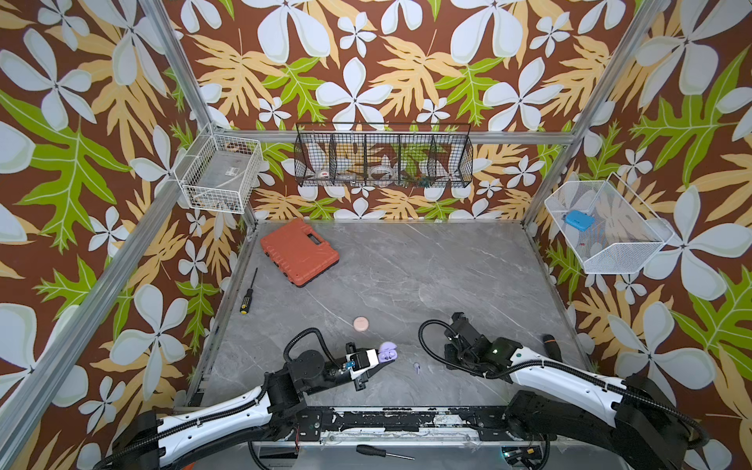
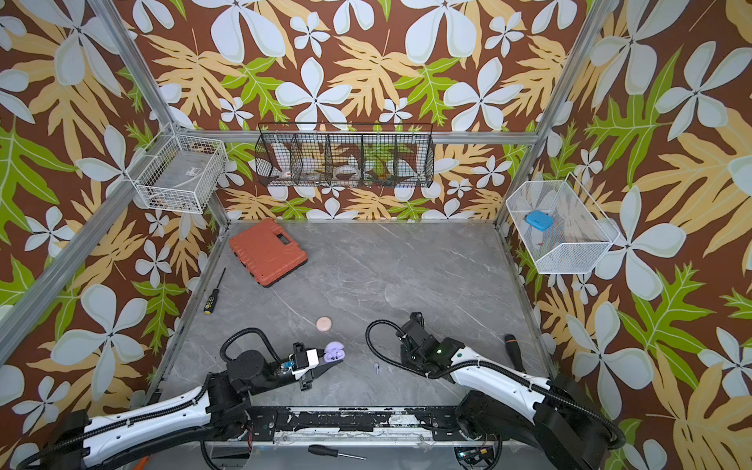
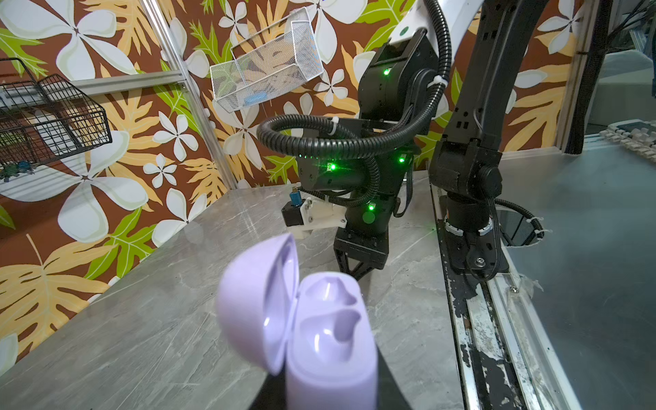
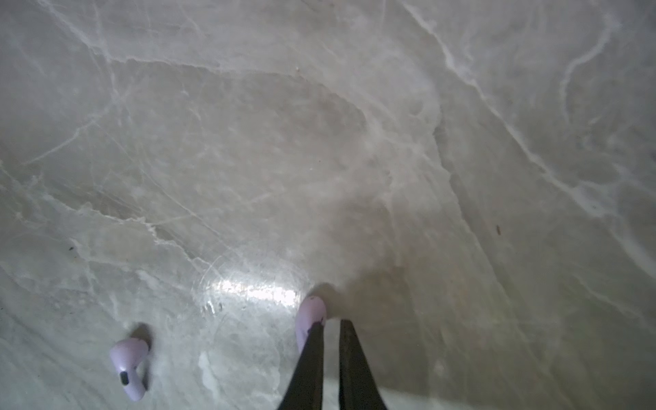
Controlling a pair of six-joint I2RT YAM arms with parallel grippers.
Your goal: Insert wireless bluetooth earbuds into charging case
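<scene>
A lilac charging case (image 3: 331, 369) is held upright by my left gripper (image 1: 380, 362), which is shut on it. Its lid (image 3: 253, 300) stands open to one side, and both earbud slots look empty. Over the table my right gripper points down, its fingers a narrow gap apart with bare tabletop showing between them. One lilac earbud (image 4: 311, 315) lies right at the left finger, partly hidden by it; whether it is gripped I cannot tell. Another earbud (image 4: 128, 355) rests on the table farther left, clear of the fingers.
A round pinkish disc (image 1: 360, 323) lies behind the left gripper. An orange toolbox (image 1: 299, 250) and a screwdriver (image 1: 247, 300) sit at the left; a dark-handled tool (image 1: 552, 347) is beyond the right arm. The middle and back right of the table are bare.
</scene>
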